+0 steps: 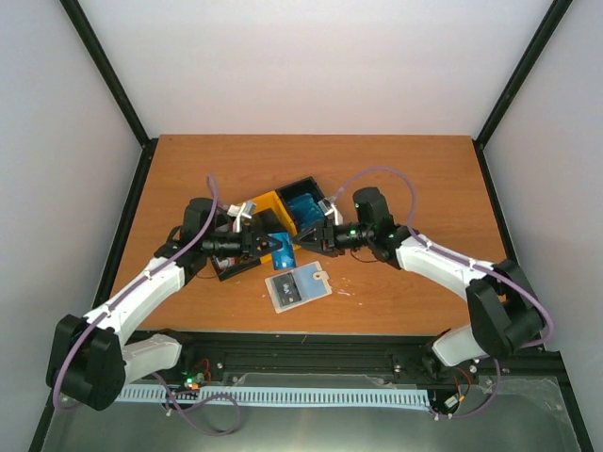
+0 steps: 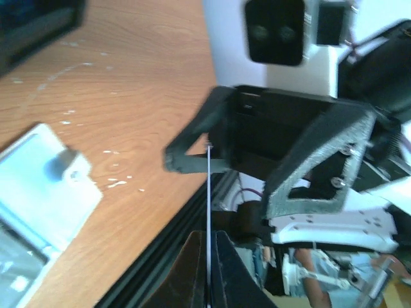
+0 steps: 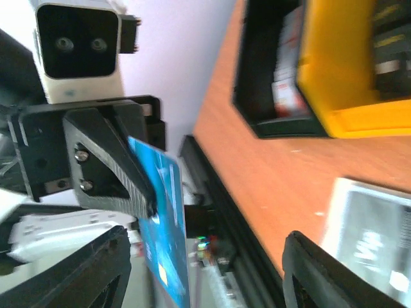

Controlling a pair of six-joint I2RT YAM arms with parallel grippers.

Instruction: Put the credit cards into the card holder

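A blue card point(image 1: 283, 252) hangs in front of the trays, with my left gripper point(image 1: 271, 244) shut on it. In the left wrist view it shows edge-on as a thin pale line between the dark fingers; its blue face point(image 3: 164, 215) appears at the left of the right wrist view. Just to the right of the card, my right gripper point(image 1: 302, 240) is open, its fingers point(image 3: 313, 276) wide apart with nothing between them. The clear card holder point(image 1: 306, 282) lies flat on the table below, a dark panel at its left and a tab at its right.
Behind the grippers stand a black tray with blue contents point(image 1: 303, 206), a yellow-orange tray point(image 1: 273, 203) and another black tray point(image 3: 266, 125). Both arms are close together above the holder. Bare table point(image 1: 405, 301) lies to the right.
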